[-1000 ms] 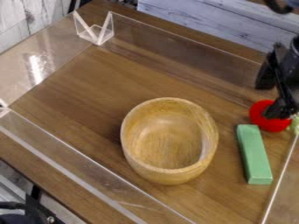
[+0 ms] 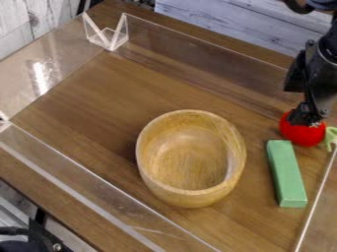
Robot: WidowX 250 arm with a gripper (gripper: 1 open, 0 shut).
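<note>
The dark gripper (image 2: 306, 111) hangs at the right edge of the camera view, low over a red tomato-like object (image 2: 302, 133) with a green part at its right. Its fingers overlap the top of the red object; whether they touch it is unclear. A pale green block (image 2: 287, 173) lies just in front of the red object. A wooden bowl (image 2: 191, 157) sits at the centre bottom of the table.
The wooden table (image 2: 105, 98) has clear room at left and back. Clear plastic walls (image 2: 27, 148) edge it, with a clear bracket (image 2: 105, 30) at the back left corner.
The gripper has shifted slightly over the red object, which stays in about the same place. The bowl and green block have not moved.
</note>
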